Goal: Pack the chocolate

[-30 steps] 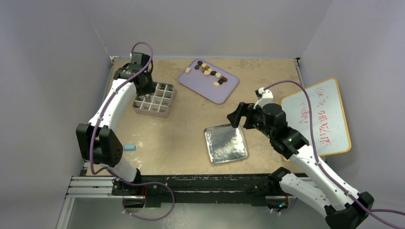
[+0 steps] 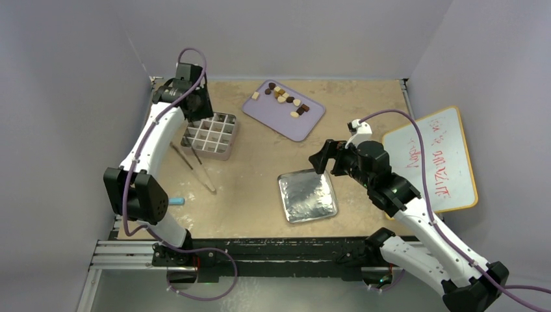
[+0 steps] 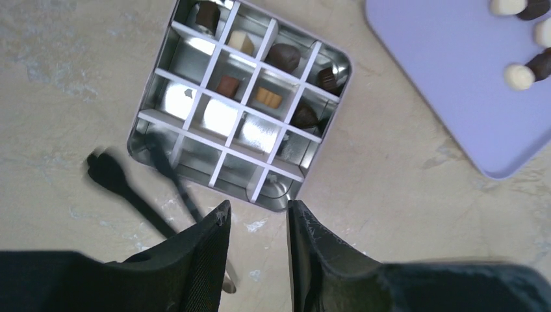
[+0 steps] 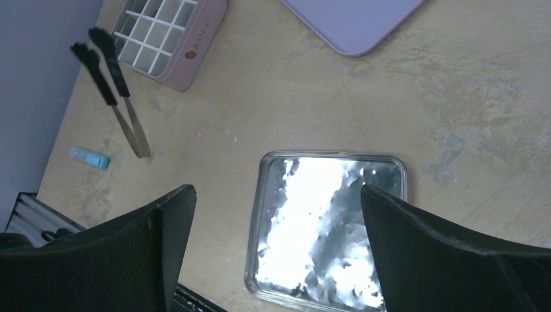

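A pink box with a white grid (image 2: pixel 224 146) stands at the back left; the left wrist view shows chocolates in several of its compartments, others empty. The purple tray (image 2: pixel 279 120) holds several dark, brown and cream chocolates. My left gripper is above the box's near side, part open with nothing visible between its fingers. Black-handled metal tongs appear over the box's near-left area and the table, blurred in the left wrist view. My right gripper stands open above the silver tray (image 2: pixel 307 195).
A small blue object (image 2: pixel 176 201) lies near the front left. A whiteboard (image 2: pixel 442 162) leans at the right. The middle of the table between box and trays is clear.
The left arm has risen slightly toward the back from over the box. Tongs now show below it at the box's left, which were not visible earlier. The right arm is unchanged.
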